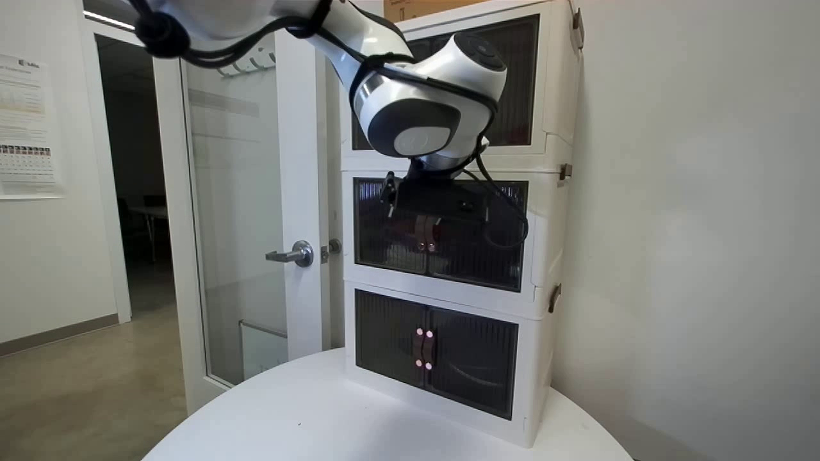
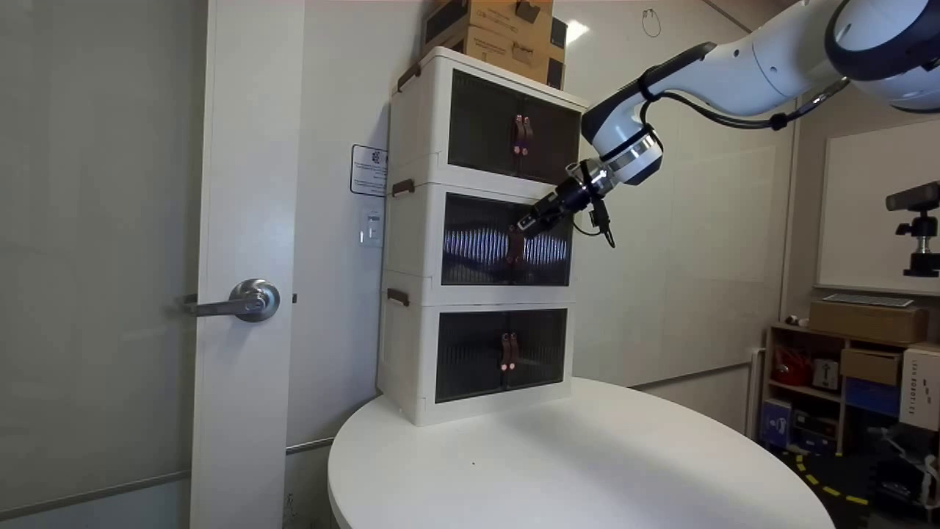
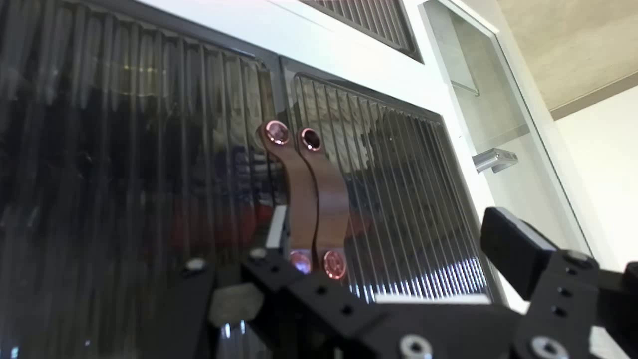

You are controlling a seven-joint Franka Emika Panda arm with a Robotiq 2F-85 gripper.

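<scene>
A white cabinet (image 1: 530, 307) of three stacked units has dark ribbed double doors. At the middle unit my gripper stands open, its fingers wide apart and nothing clasped between them. Two brown leather strap handles (image 3: 317, 197) with copper-coloured rivets run side by side at the seam of the shut middle doors (image 2: 476, 242). In the wrist view one fingertip (image 3: 276, 227) overlaps the edge of the left strap; whether it touches cannot be told. The other finger (image 3: 514, 251) is well right of the straps, over the right door's side.
The cabinet stands on a round white table (image 2: 493, 467), whose top is otherwise bare. Cardboard boxes (image 2: 511, 44) sit on top of the cabinet. A glass door with a lever handle (image 1: 292, 253) is close to its left. The bottom doors (image 1: 434, 349) are shut.
</scene>
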